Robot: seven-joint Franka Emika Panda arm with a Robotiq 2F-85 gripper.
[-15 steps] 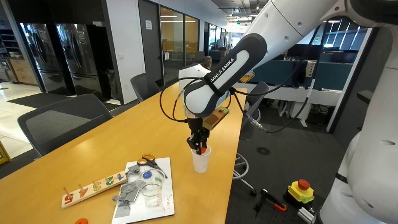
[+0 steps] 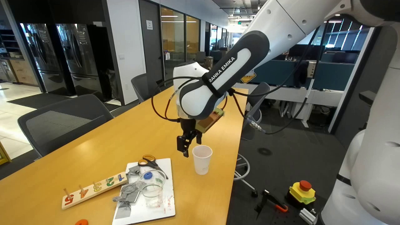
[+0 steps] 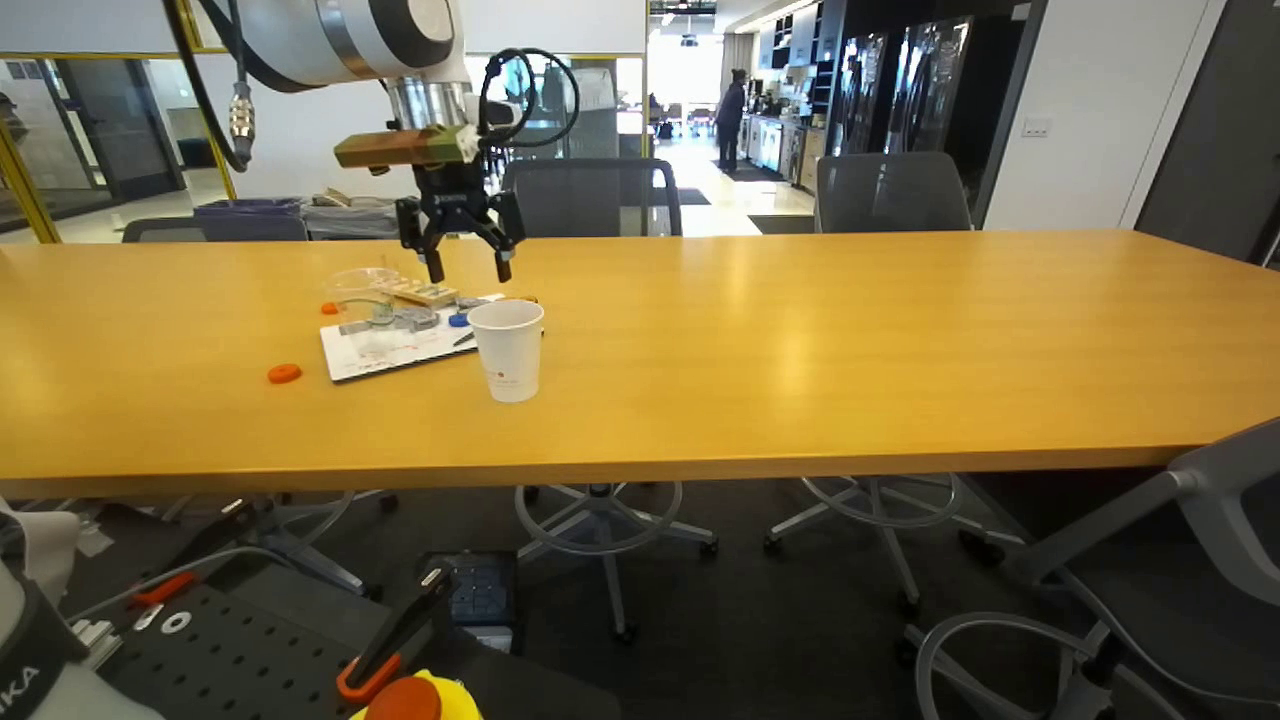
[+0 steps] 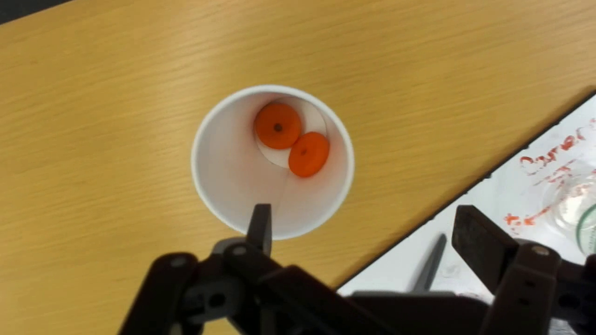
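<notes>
Upright on the table stands a white paper cup (image 2: 202,160), also plain in the second exterior view. Looking into the cup (image 4: 223,162) from the wrist, I see two orange rings (image 4: 277,126) lying at its bottom. My gripper (image 3: 469,276) is open and empty, raised a little above the table and off to one side of the cup. Its dark fingers (image 4: 484,246) are spread wide in the wrist view, one overlapping the cup's near rim. Two more orange rings lie on the table, one at the front left (image 3: 284,373) and one farther back (image 3: 329,308).
Beside the cup is a whiteboard (image 2: 165,202) bearing scissors (image 2: 149,161), grey tape pieces (image 2: 129,193) and clear plastic containers (image 2: 152,191). A numbered wooden peg board (image 2: 94,190) sits left of it. The far part of the table (image 3: 900,324) is clear.
My gripper was over the cup's mouth with an orange ring at its fingers. It has let go, opened, risen slightly and moved left in the first exterior view.
</notes>
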